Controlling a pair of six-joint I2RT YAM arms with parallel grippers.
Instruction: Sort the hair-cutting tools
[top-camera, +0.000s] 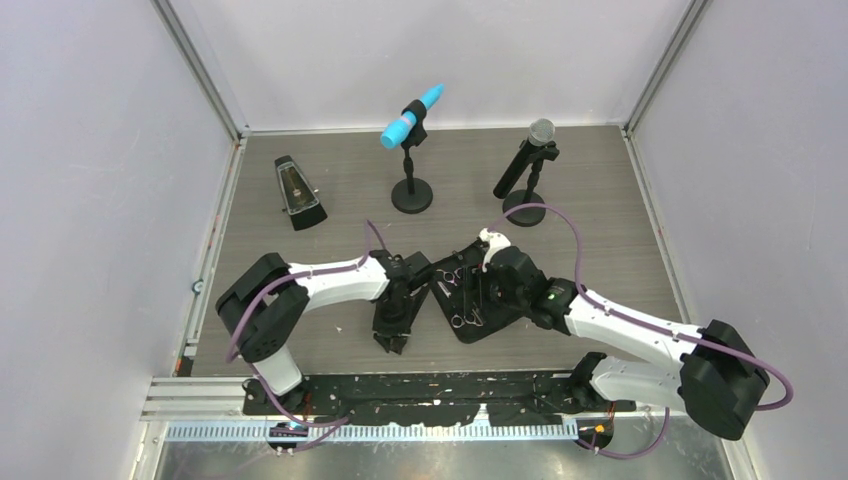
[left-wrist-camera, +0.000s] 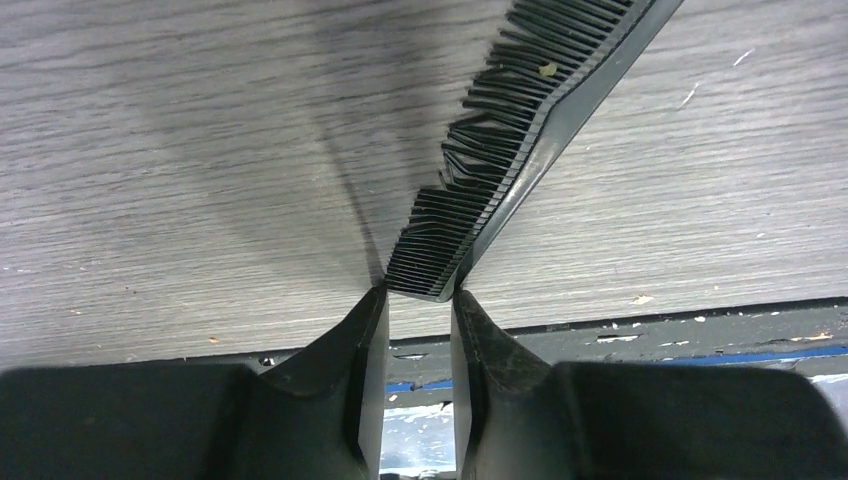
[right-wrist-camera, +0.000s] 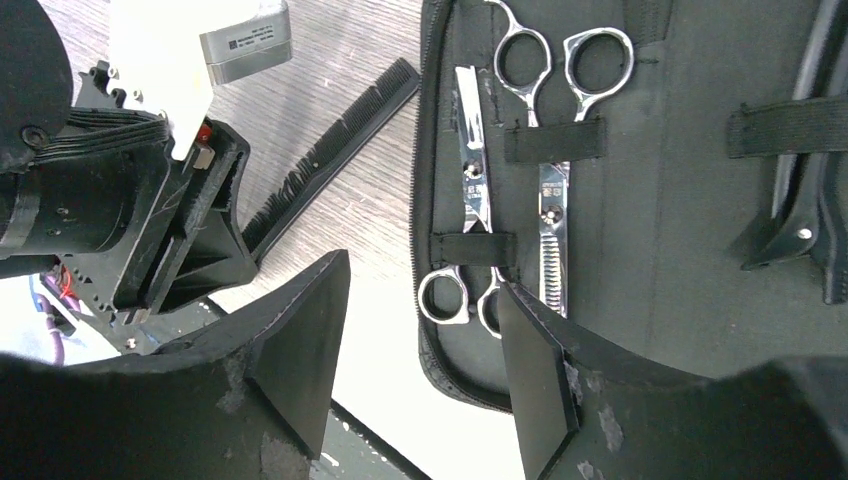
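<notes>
A black comb (left-wrist-camera: 500, 140) lies slanted in the left wrist view, its near end between the fingertips of my left gripper. The fingers stand close on either side of that end; whether they press on it cannot be told. The right wrist view shows the same comb (right-wrist-camera: 335, 150) on the table left of the black tool case (right-wrist-camera: 690, 230). My right gripper is open above the case's left edge. Silver scissors (right-wrist-camera: 473, 170) and thinning scissors (right-wrist-camera: 553, 225) are strapped in the case, and a dark tool (right-wrist-camera: 800, 210) sits under a strap farther right.
At the back stand a blue microphone (top-camera: 412, 117) and a black microphone (top-camera: 525, 160) on stands. A metronome (top-camera: 299, 192) is at the back left. The table's left and right sides are clear.
</notes>
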